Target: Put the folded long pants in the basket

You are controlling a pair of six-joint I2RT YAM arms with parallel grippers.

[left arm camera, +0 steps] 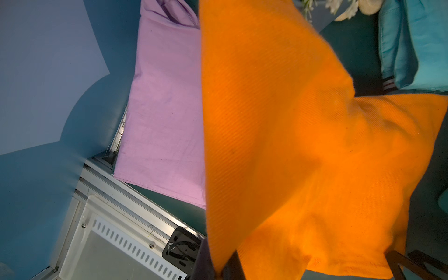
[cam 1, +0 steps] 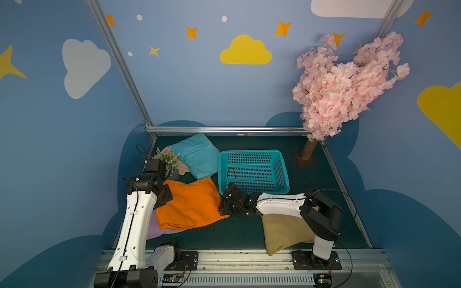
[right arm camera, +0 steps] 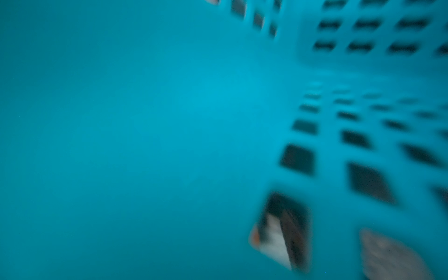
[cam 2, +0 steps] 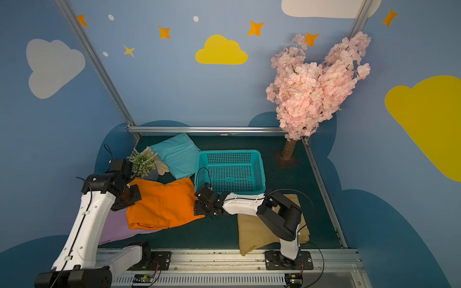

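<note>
The folded orange pants point(cam 1: 194, 204) lie between my arms, left of the turquoise basket point(cam 1: 283, 165), which is empty. In the left wrist view, my left gripper is shut on a raised edge of the orange pants point(left arm camera: 326, 177). My right gripper point(cam 1: 222, 210) is low at the pants' right front corner, close by the basket's near left corner. Its dark fingers point(left arm camera: 396, 266) show at the lower right of the left wrist view, beside that corner. Whether they are open or shut cannot be told. The right wrist view is filled by the basket wall point(right arm camera: 140, 140), hiding its fingers.
Purple cloth point(left arm camera: 168, 102) lies partly under the orange pants. A folded turquoise garment point(cam 1: 197, 156) and a potted plant point(cam 1: 167, 160) stand behind. Tan cloth point(cam 1: 283, 232) lies beneath the right arm. A blossom tree point(cam 1: 309, 148) stands at the back right.
</note>
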